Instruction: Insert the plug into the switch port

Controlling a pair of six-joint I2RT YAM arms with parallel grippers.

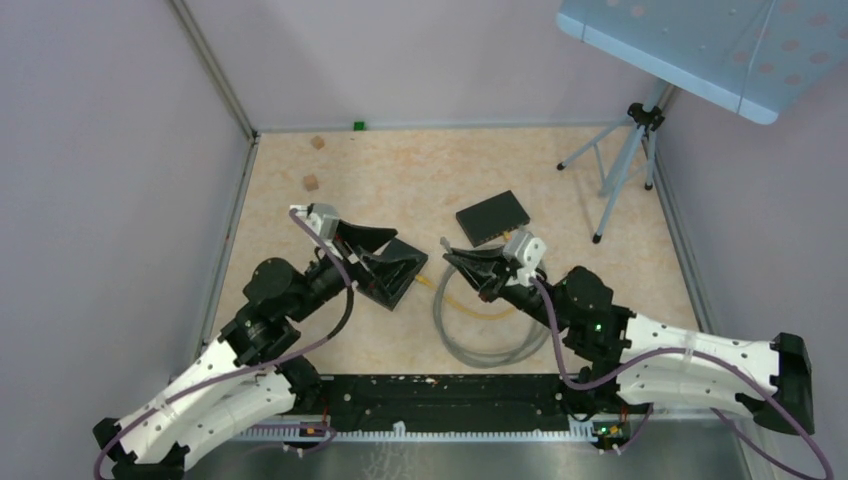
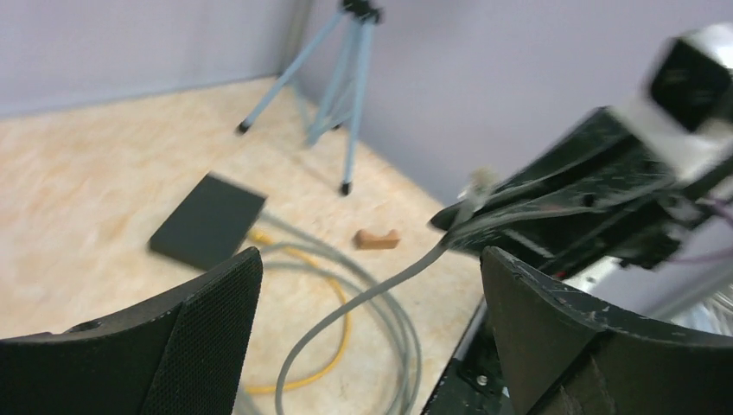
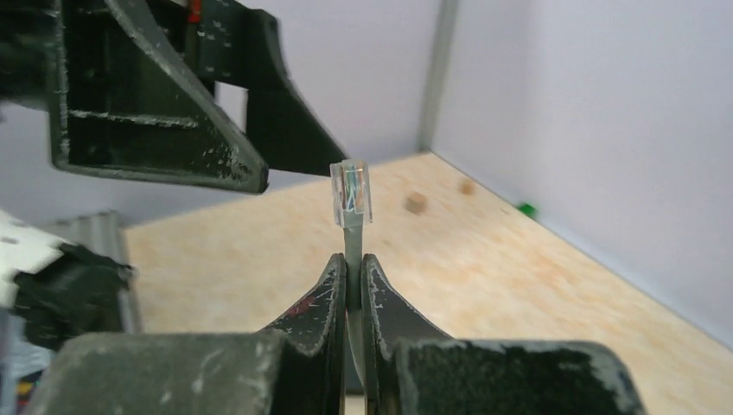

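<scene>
A clear plug (image 3: 351, 191) on a grey cable stands upright in my right gripper (image 1: 452, 255), which is shut on the cable just below the connector. My left gripper (image 1: 385, 250) is open and empty, up and to the left of the plug. A black switch box (image 1: 492, 218) with yellow and grey cables lies on the board at the back right. A second black box (image 1: 385, 295) lies partly hidden under the left gripper.
A grey cable coil (image 1: 460, 348) lies at front centre. A blue tripod (image 1: 620, 170) stands at the back right. Small wooden blocks (image 1: 311, 182) lie at the back left. The back of the board is mostly clear.
</scene>
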